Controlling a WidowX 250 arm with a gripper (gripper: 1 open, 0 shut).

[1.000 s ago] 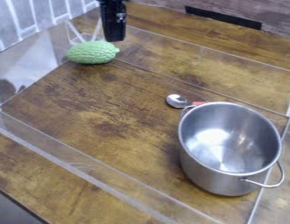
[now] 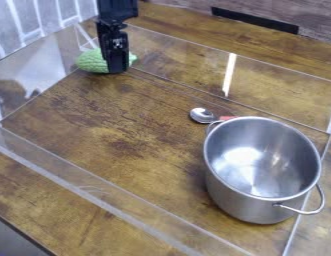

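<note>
My black gripper [image 2: 114, 62] is lowered over a pale green, bumpy bitter melon [image 2: 90, 61] at the back left of the wooden table, its fingers around the melon's right part. Whether they touch or grip it is not clear. A steel pot [image 2: 261, 165] with side handles stands at the front right. A spoon [image 2: 204, 115] with a red handle lies just behind the pot, its handle partly hidden by it.
Clear acrylic walls [image 2: 231, 75] surround the work area on the wooden table [image 2: 114, 130]. The middle and front left inside the walls are clear.
My gripper has come down onto the green melon from above it. The pot and spoon have not moved.
</note>
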